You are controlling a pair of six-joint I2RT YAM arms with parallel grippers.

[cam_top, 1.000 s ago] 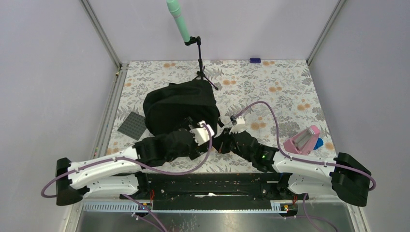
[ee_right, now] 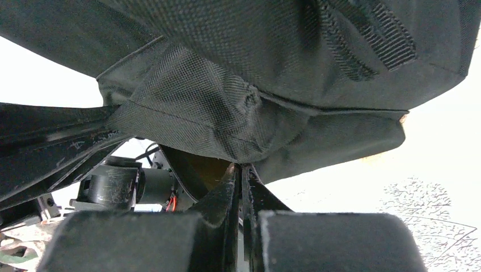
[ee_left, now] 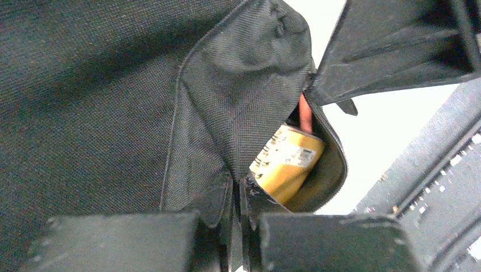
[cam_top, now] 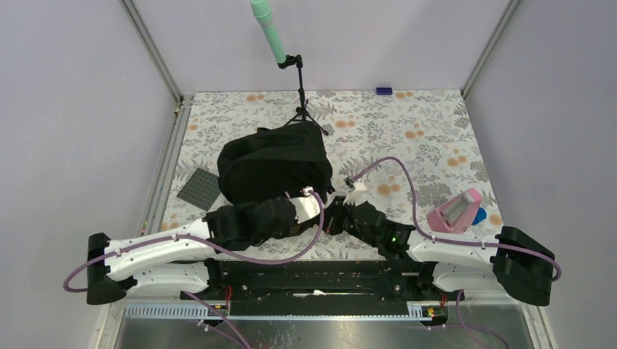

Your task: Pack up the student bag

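The black bag (cam_top: pixel 273 163) lies left of centre, its mouth toward the arms. In the left wrist view a yellow notebook-like item (ee_left: pixel 292 161) and something orange (ee_left: pixel 305 113) show inside the mouth. My left gripper is shut with its tips against folded bag cloth; nothing distinct shows between its fingers. My right gripper is shut at the edge of the mouth, where the rim runs up to its tips and appears pinched. From above, the forearms hide most of the opening.
A dark grey square pad (cam_top: pixel 198 189) lies left of the bag. Behind the bag rises a black stand (cam_top: pixel 301 91) with a green tube (cam_top: pixel 269 30). A pink case (cam_top: pixel 455 212) sits at the far right and a small blue block (cam_top: pixel 383 91) at the back. The right half of the table is mostly clear.
My left arm moved slightly right at the bag's mouth. The bag has shifted very slightly right. My right arm has barely moved and stays at the rim.
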